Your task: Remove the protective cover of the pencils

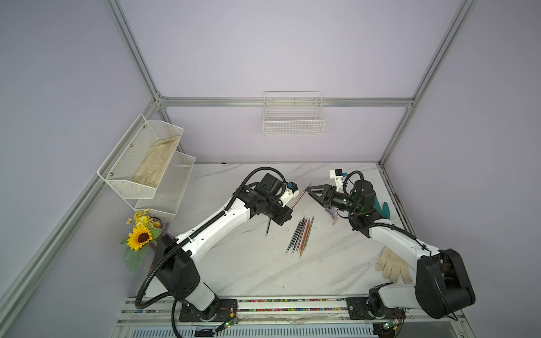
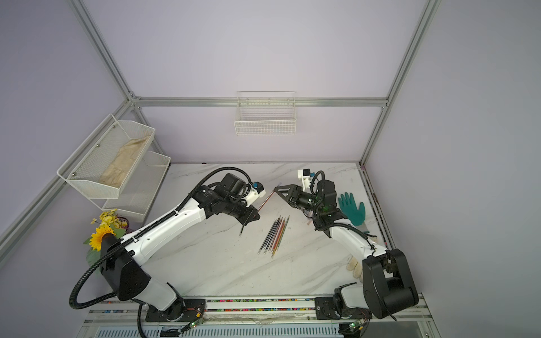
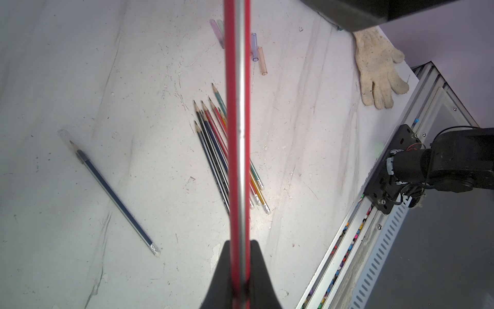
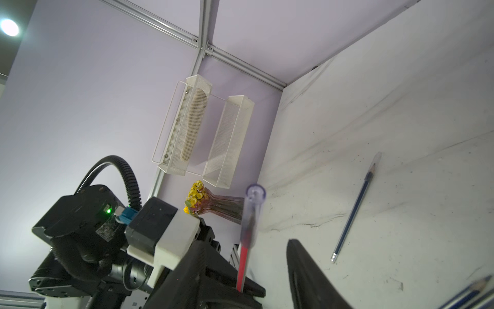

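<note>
A red pencil with a silver stripe point(image 3: 239, 128) slants upward, my left gripper shut on its lower part. On the pencil's upper end sits a clear purplish cover point(image 4: 252, 211). My right gripper is open, the covered end showing between its fingers and nearer the left one in the right wrist view. Whether either finger touches the cover cannot be told. A dark blue pencil point(image 4: 355, 213) with a clear cover over its tip lies alone on the table. Several bare-tipped pencils point(image 3: 205, 149) lie together in a row.
Loose coloured caps point(image 3: 254, 47) lie beyond the pencil row. A beige glove point(image 1: 394, 263) and a green glove point(image 2: 352, 208) rest at the right side. Sunflowers point(image 1: 141, 236) stand at the left by wall baskets point(image 1: 146, 163). The front middle of the table is free.
</note>
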